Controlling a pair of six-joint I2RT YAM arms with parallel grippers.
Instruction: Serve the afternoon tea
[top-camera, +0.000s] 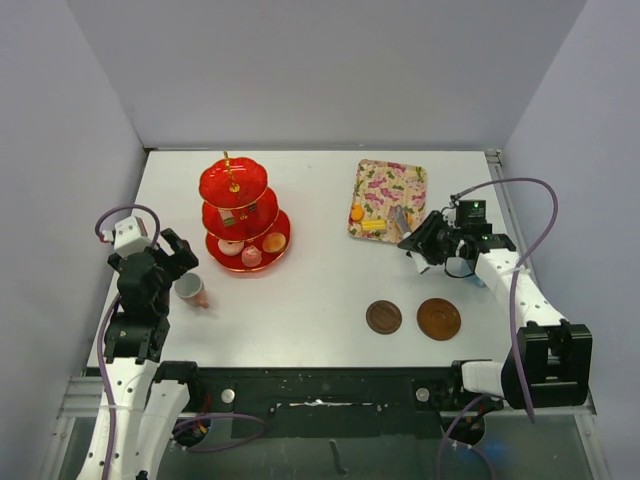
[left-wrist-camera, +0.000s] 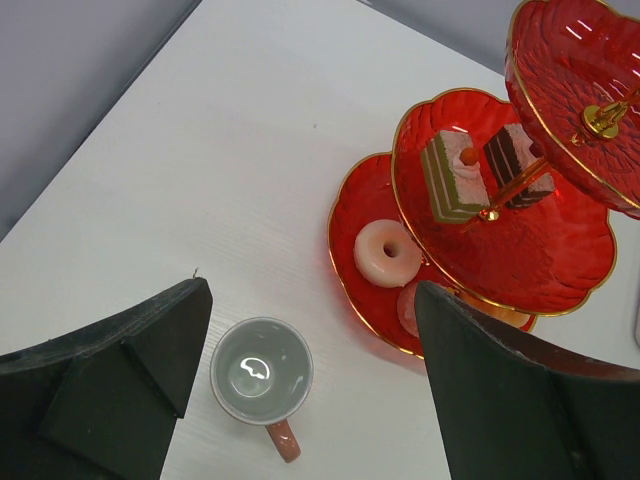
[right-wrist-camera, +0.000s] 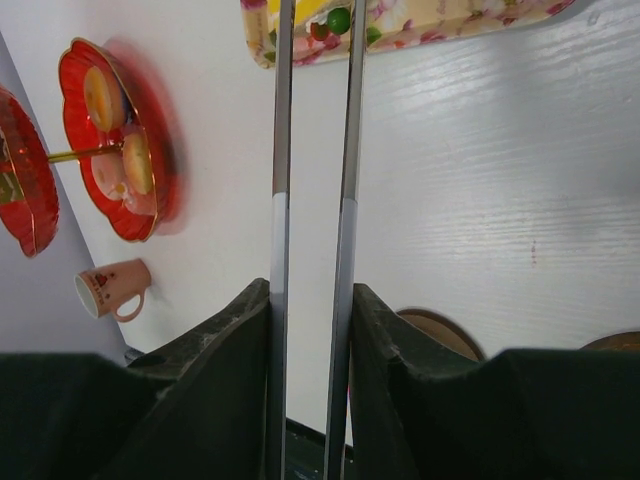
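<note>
In the top view a floral tray (top-camera: 392, 180) holds yellow and orange items. Over its lower right my right gripper (top-camera: 400, 222) holds long metal tongs (right-wrist-camera: 282, 240), shut on them; at their far end are small green and red items, partly out of frame. The red three-tier stand (top-camera: 232, 182) carries cake slices (left-wrist-camera: 452, 178) and round pastries (left-wrist-camera: 388, 250). My left gripper stands open at the left, near a mug (left-wrist-camera: 260, 370), with nothing between its fingers.
Two dark round coasters (top-camera: 384, 316) lie at the front right. A pale blue object is partly hidden behind the right arm. The middle of the white table is clear.
</note>
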